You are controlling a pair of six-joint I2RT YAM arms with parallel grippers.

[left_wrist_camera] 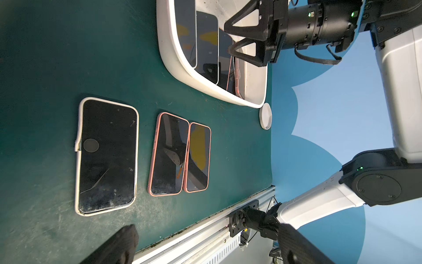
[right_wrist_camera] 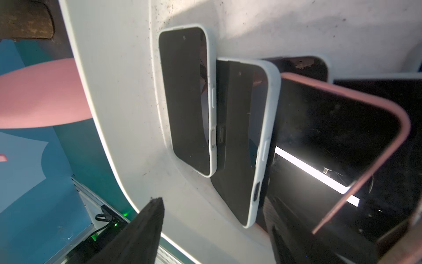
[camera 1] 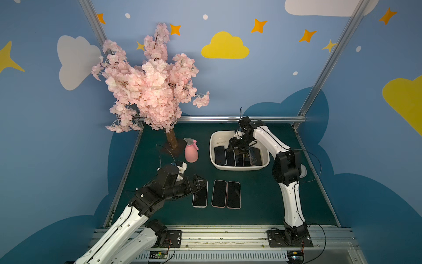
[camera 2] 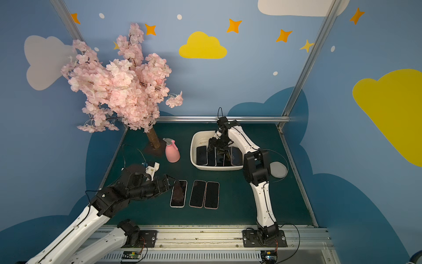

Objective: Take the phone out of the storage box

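Observation:
The white storage box (camera 1: 262,136) stands at the back of the table with several phones in it. In the right wrist view, a white-edged phone (right_wrist_camera: 184,101) leans on a second white-edged phone (right_wrist_camera: 239,127), and a pink-edged phone (right_wrist_camera: 338,118) lies beside them. My right gripper is over the box with its fingers apart and nothing seen held. Three phones lie on the table: a white-edged one (left_wrist_camera: 107,154) and two pink-edged ones, the middle phone (left_wrist_camera: 170,154) and the right-hand phone (left_wrist_camera: 197,158). My left gripper is open and empty near the white-edged one.
A pink spray bottle (camera 1: 191,151) and a blossom tree (camera 1: 149,83) stand left of the box. A small white round dish (camera 2: 277,169) lies to its right. Bare green table (camera 1: 263,198) extends right of the laid-out phones.

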